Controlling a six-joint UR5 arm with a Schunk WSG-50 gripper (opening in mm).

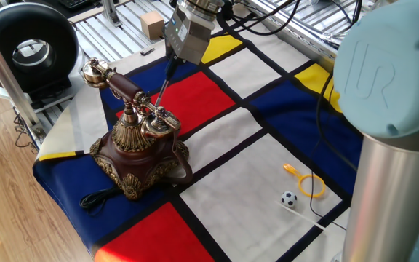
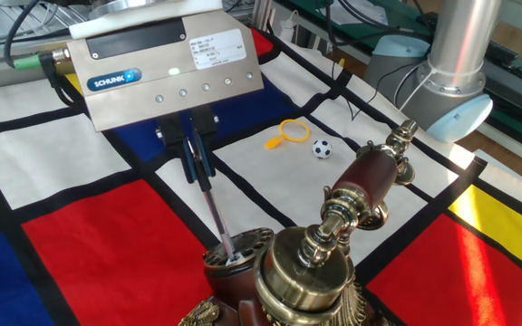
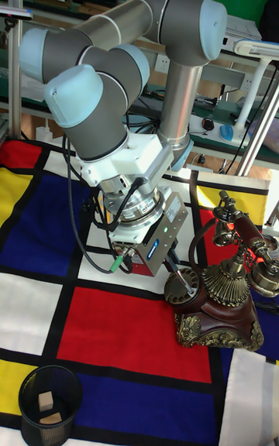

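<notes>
An ornate antique-style telephone (image 1: 129, 138), dark brown with gold trim, stands upright on the cloth. Its handset (image 2: 367, 186) rests across the cradle. In exterior view 2 my gripper (image 2: 203, 179) hangs over the phone's front, its black fingers closed around a thin pale rod (image 2: 217, 220). The rod slants down, and its lower tip is at the rotary dial (image 2: 254, 246); whether it presses into a finger hole cannot be made out. Exterior view 3 also has the rod's end at the dial (image 3: 178, 285), with the SCHUNK gripper body just above and to the left.
A small football (image 1: 289, 199) and a yellow ring-shaped toy (image 1: 310, 185) lie on a white patch. In exterior view 3 a black mesh cup (image 3: 49, 396) holds wooden blocks at the near left. The red patch (image 3: 124, 334) before the phone is bare.
</notes>
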